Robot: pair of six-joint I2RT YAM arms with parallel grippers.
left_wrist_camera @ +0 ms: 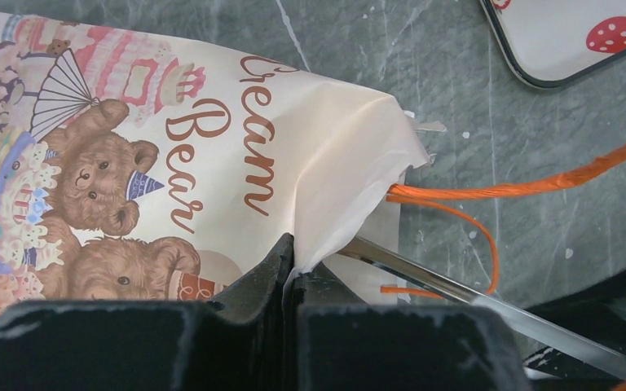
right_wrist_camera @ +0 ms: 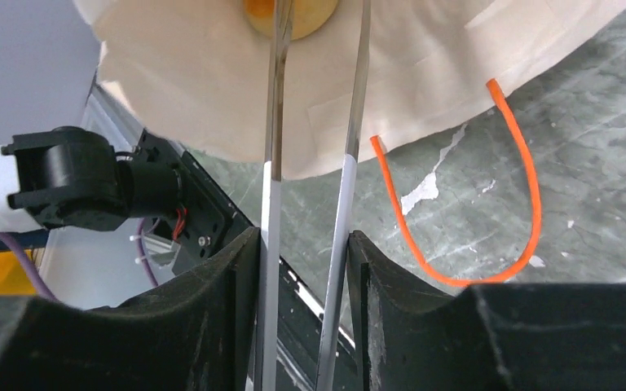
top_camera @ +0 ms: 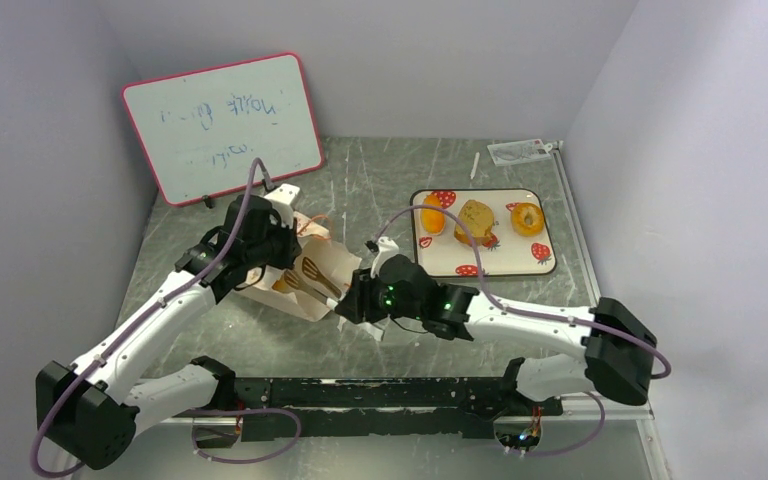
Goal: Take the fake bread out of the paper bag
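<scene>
The paper bag [top_camera: 336, 262] lies on its side at the left of the table, its mouth towards the right; bear pictures cover its front in the left wrist view. My left gripper is shut on the paper at the bag's mouth, pulling it into a fold. Between the fingers of my right gripper are the two arms of metal tongs [right_wrist_camera: 350, 122]. The tongs' slotted heads reach into the bag, spread apart. Inside, a pale yellow round bread [right_wrist_camera: 310, 18] shows partly near the tongs; the rest is hidden.
A strawberry-patterned tray [top_camera: 513, 262] at the right holds an orange bread [top_camera: 433, 216], a bread slice [top_camera: 474, 222] and a ring-shaped bread [top_camera: 527, 219]. The bag's orange handles [right_wrist_camera: 530, 187] loop out from its mouth. Behind stands a whiteboard [top_camera: 215, 125].
</scene>
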